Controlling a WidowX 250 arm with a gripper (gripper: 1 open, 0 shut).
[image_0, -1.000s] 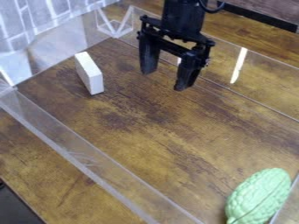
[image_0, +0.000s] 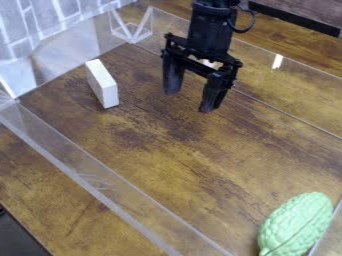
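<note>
My black gripper (image_0: 193, 82) hangs over the back middle of the wooden floor, open, with its two dark fingers spread and nothing seen between them. A white upright block (image_0: 102, 84) stands to its left, apart from it. A green ridged oval object (image_0: 294, 222) lies at the front right corner, far from the gripper.
Clear plastic walls (image_0: 114, 190) border the wooden area (image_0: 187, 170) on the sides and back. A pale quilted cloth lies beyond the wall at the top left. The middle and front of the floor are otherwise clear.
My gripper has shifted slightly down and to the right over the last second. The block and the green object have not moved.
</note>
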